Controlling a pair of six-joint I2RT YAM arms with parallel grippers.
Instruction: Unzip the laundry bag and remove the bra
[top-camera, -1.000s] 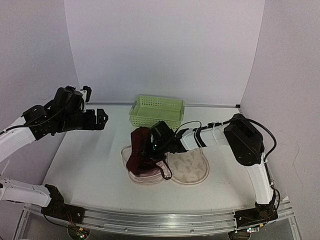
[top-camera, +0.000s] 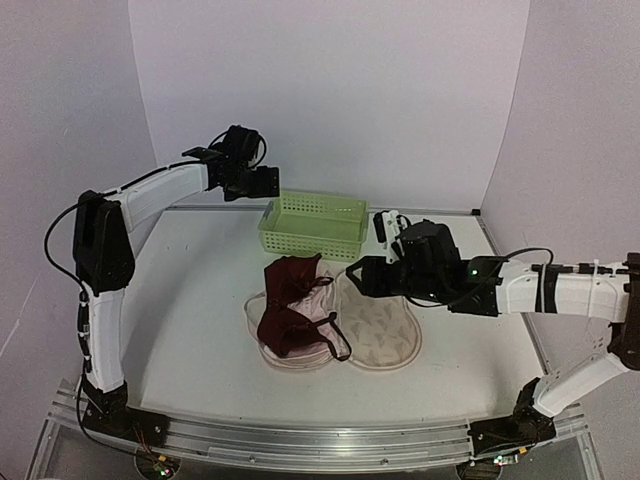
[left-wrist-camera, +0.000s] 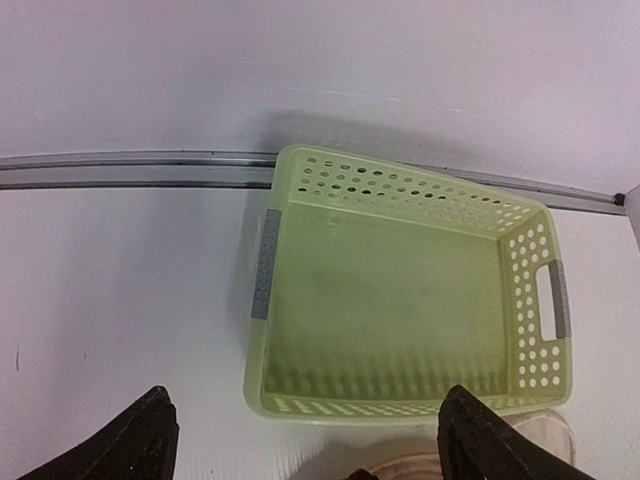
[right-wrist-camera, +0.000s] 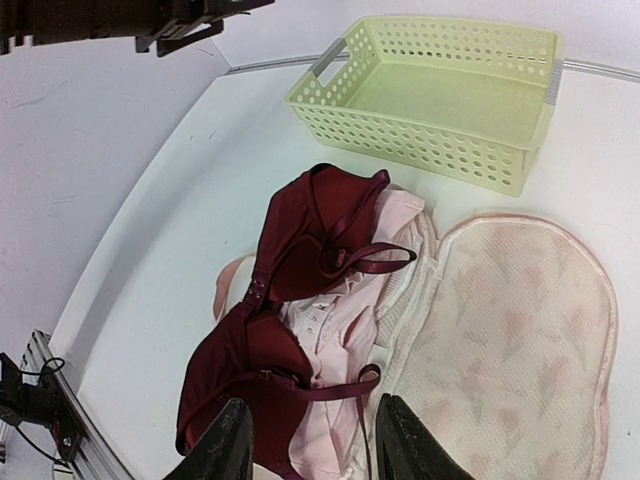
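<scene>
The dark red bra lies loosely on the left half of the pale mesh laundry bag, which is spread open on the table. Its straps trail over pink cloth in the right wrist view. My right gripper hovers above the bag, to the right of the bra in the top view; its fingers stand apart with no fabric between them. High near the back, left of the basket, my left gripper is open and empty.
An empty light-green basket with perforated walls stands at the back of the table, behind the bag. White table is clear to the left of the bag and to its right. Walls enclose the back and sides.
From over the bra, my right gripper has risen and moved right, leaving the bra lying on the bag. My left gripper has moved right and back towards the basket.
</scene>
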